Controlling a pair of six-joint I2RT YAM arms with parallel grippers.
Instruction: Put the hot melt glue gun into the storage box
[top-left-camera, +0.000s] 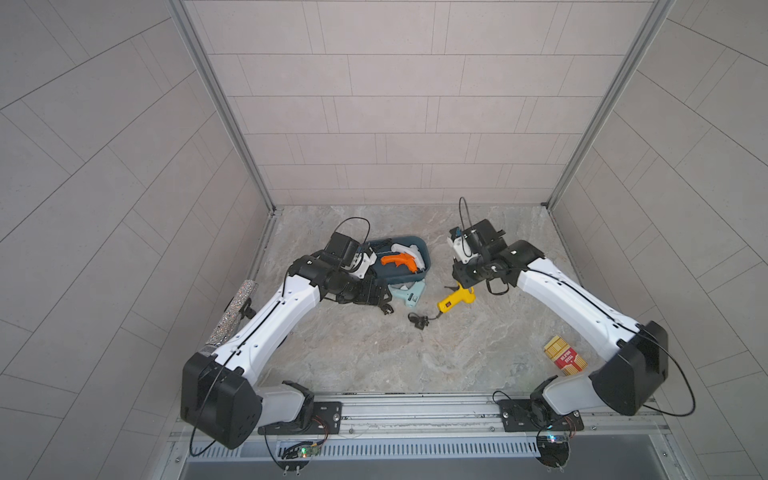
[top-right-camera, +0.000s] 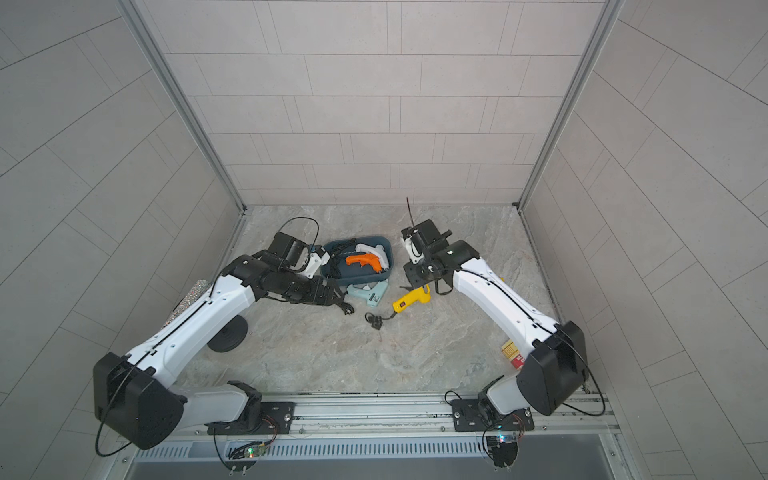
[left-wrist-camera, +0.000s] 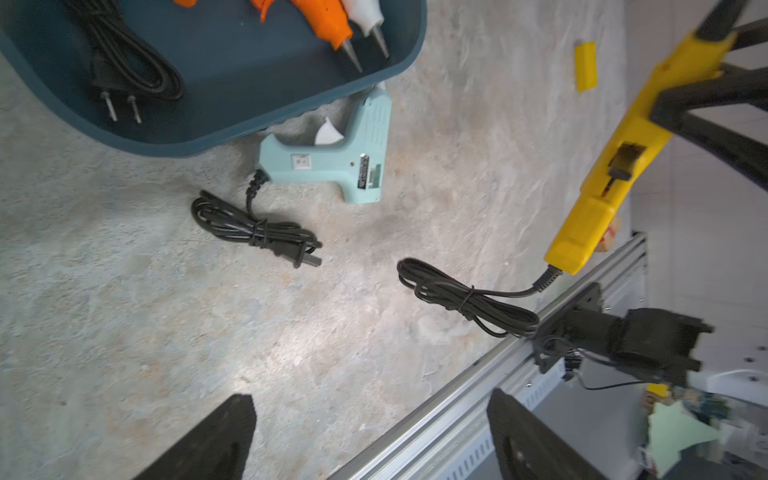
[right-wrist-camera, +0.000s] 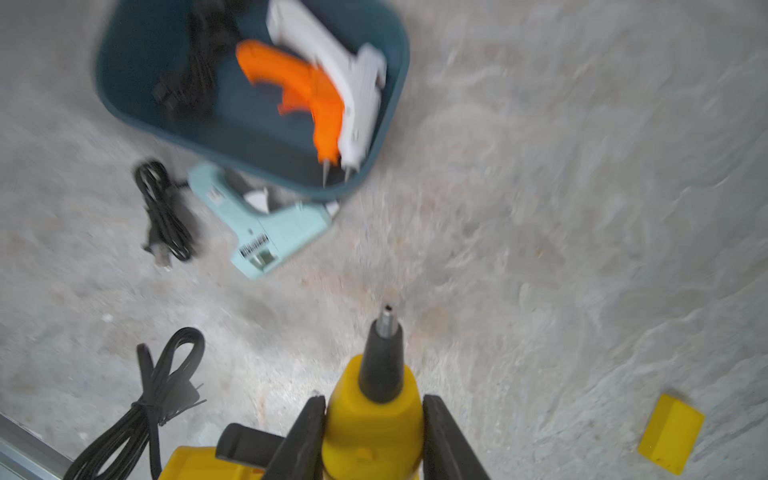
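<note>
My right gripper grips the yellow glue gun (left-wrist-camera: 616, 164) by its nozzle end, lifted off the table with its coiled cord (right-wrist-camera: 160, 404) hanging below. The blue storage box (left-wrist-camera: 224, 132) holds an orange glue gun (right-wrist-camera: 296, 80), a white glue gun (right-wrist-camera: 352, 96) and black cords. A pale blue glue gun (left-wrist-camera: 320, 164) lies outside, along the box's front edge, with its coiled cord. My left gripper stands open above bare table, left of the yellow gun, with nothing between its fingers.
A yellow block (right-wrist-camera: 670, 428) lies on the table to the right. A yellow-red box (top-left-camera: 565, 353) sits at the front right. The bare table (top-left-camera: 480, 360) is clear at the front middle.
</note>
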